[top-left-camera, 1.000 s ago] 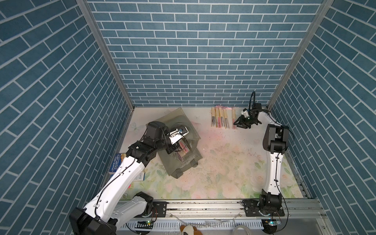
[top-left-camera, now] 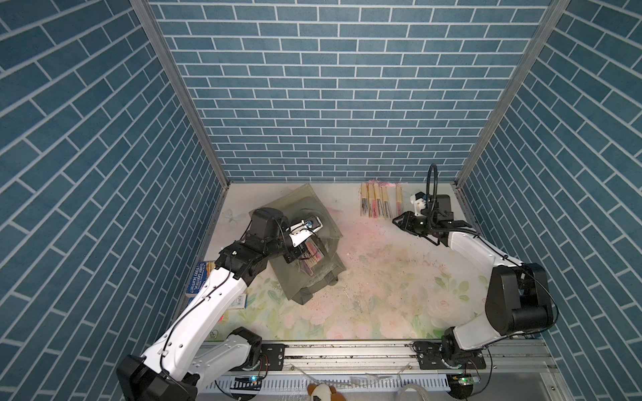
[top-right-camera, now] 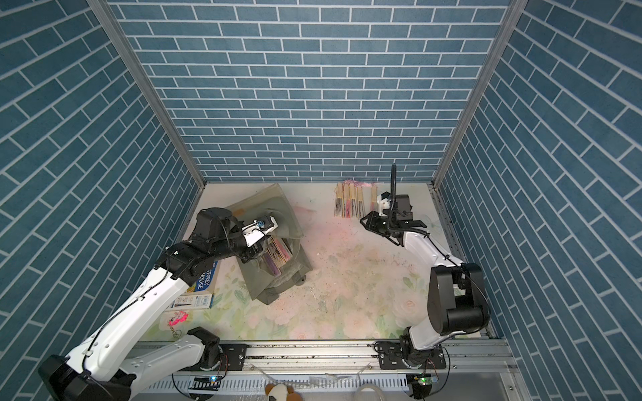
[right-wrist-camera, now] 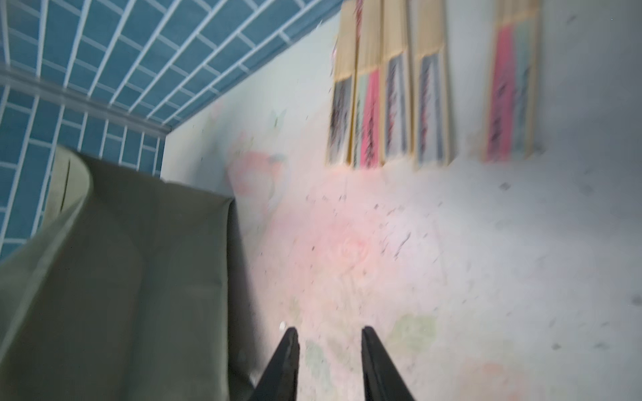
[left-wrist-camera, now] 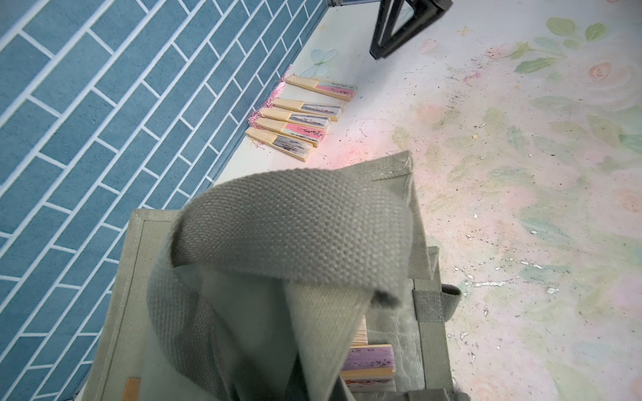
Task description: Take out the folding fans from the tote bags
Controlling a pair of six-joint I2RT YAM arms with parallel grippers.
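Note:
A grey-green tote bag (top-left-camera: 289, 280) lies open on the left of the table with folding fans (top-right-camera: 278, 254) inside. My left gripper (top-left-camera: 294, 250) is over the bag's opening; in the left wrist view a strap (left-wrist-camera: 287, 220) fills the foreground, hiding the fingertips. Several folding fans (right-wrist-camera: 366, 113) lie in a row at the back, one (right-wrist-camera: 508, 87) slightly apart. My right gripper hangs just in front of that row with its fingers parted and nothing between them.
Books (top-right-camera: 190, 300) and a pink trinket (top-right-camera: 177, 318) lie at the left edge. The table's centre and front right are bare.
My right arm has swung back from the rear right, bringing the gripper nearer the front and slightly left. The left arm and bag look unchanged.

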